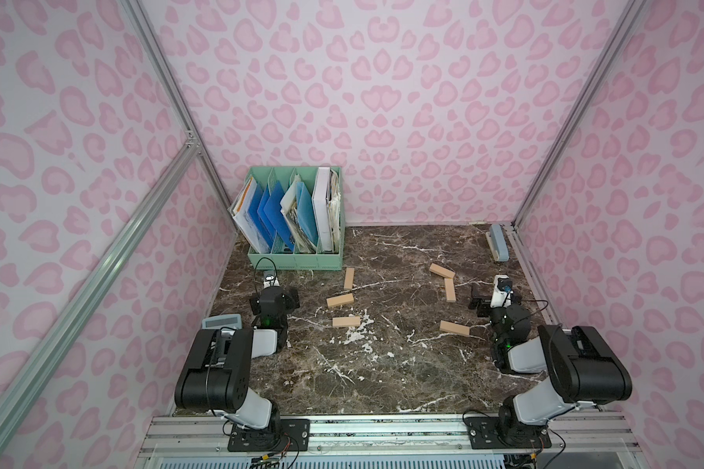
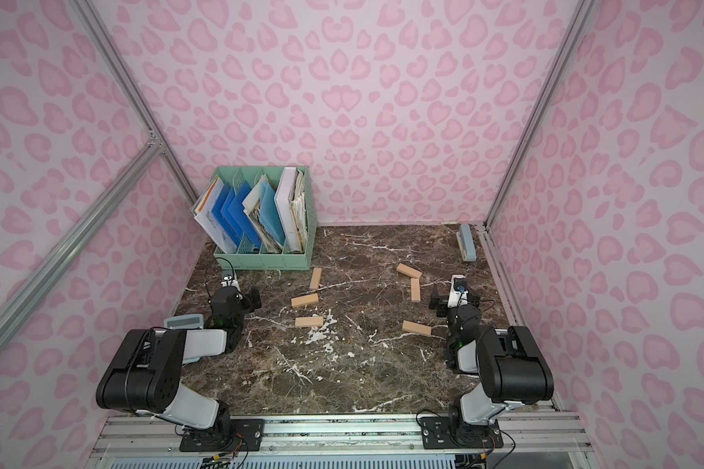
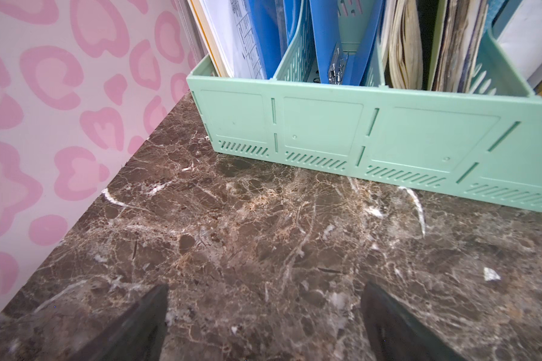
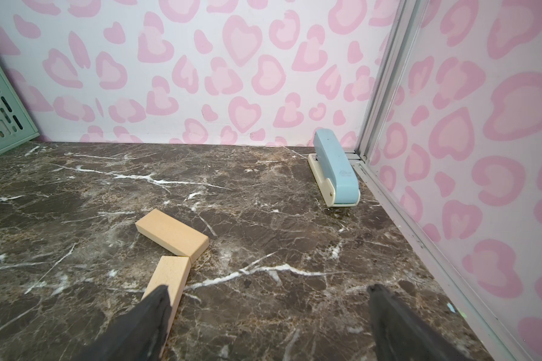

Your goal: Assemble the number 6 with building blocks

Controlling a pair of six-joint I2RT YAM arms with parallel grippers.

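Observation:
Six loose wooden blocks lie on the dark marble table. In the middle-left are an upright-pointing block (image 1: 349, 278), a slanted block (image 1: 340, 300) and a level block (image 1: 345, 321). To the right, a block (image 1: 441, 270) touches another block (image 1: 449, 289), with a further block (image 1: 454, 328) nearer the front. My left gripper stands open over bare table, facing the file organizer. My right gripper is open, empty, just right of the touching pair of blocks.
A green file organizer (image 1: 293, 261) full of folders stands at the back left. A blue stapler (image 4: 334, 165) sits at the back right. A pale blue calculator (image 2: 184, 321) lies by the left arm. The central front area is clear apart from white flecks.

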